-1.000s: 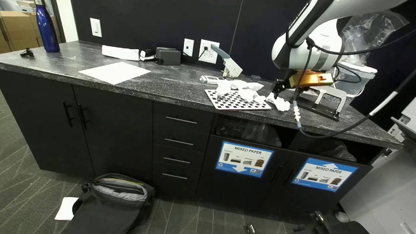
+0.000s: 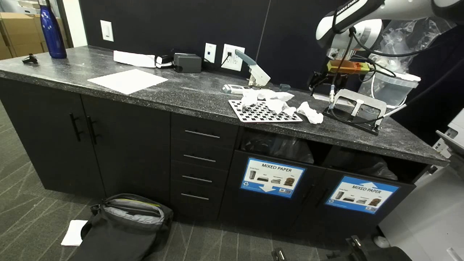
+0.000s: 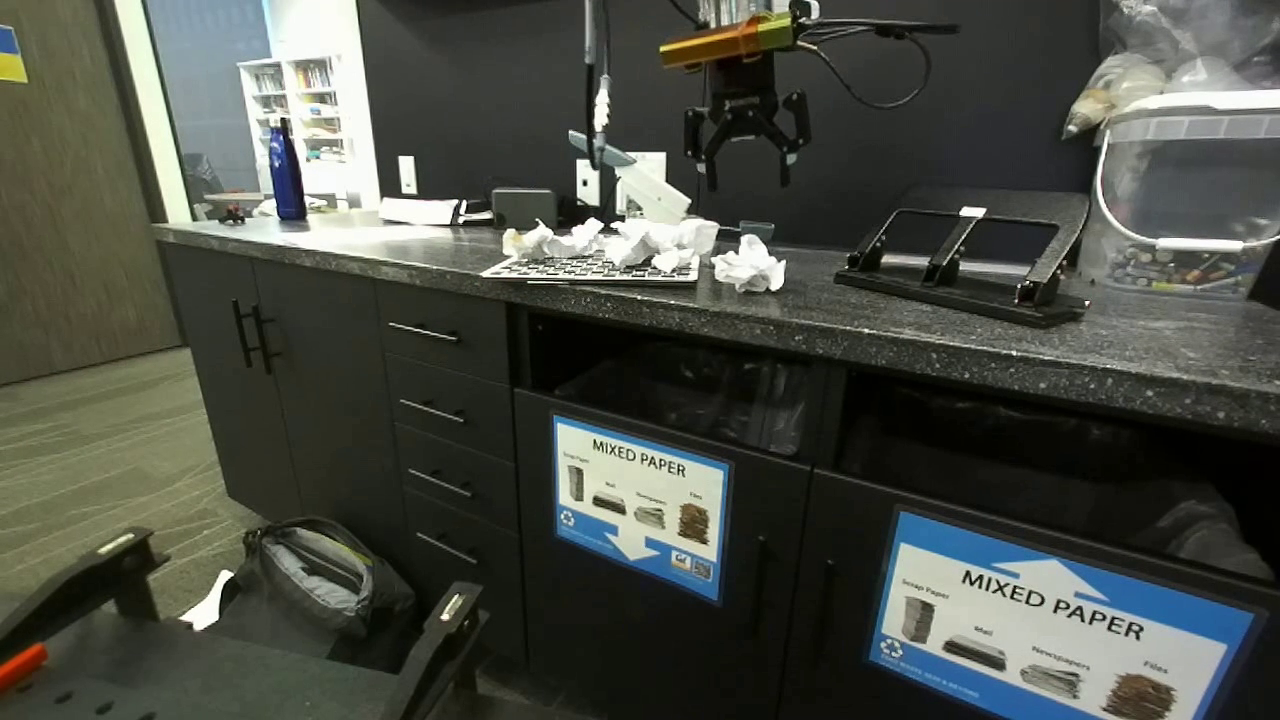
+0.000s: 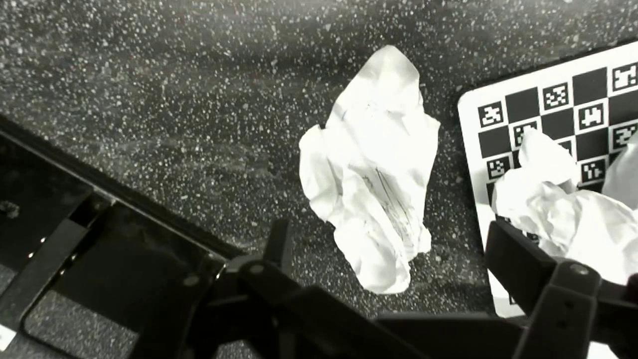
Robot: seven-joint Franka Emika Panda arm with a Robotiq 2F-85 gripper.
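Observation:
Above the counter my gripper (image 3: 749,180) hangs open, its two fingers spread and nothing between them. Below it, apart from the fingers, a crumpled white paper (image 4: 374,173) lies on the dark counter just right of the checkered board in both exterior views. The wrist view shows this paper between and beyond the fingertips. Several more crumpled papers (image 3: 642,244) are heaped on the black-and-white board (image 2: 261,115). In the wrist view the board (image 4: 478,161) is at the right, partly covered by papers and by one finger.
A black metal stand (image 3: 960,288) is close to the right of the loose paper. Farther right stands a clear bucket (image 3: 1182,204). A white stapler-like device (image 2: 259,74) is behind the board. Left lie flat white paper (image 2: 128,81), a dark box and a blue bottle.
A second ago the gripper was up in the air, nearer the front. It has since risen above the counter, and the paper lies in the same place.

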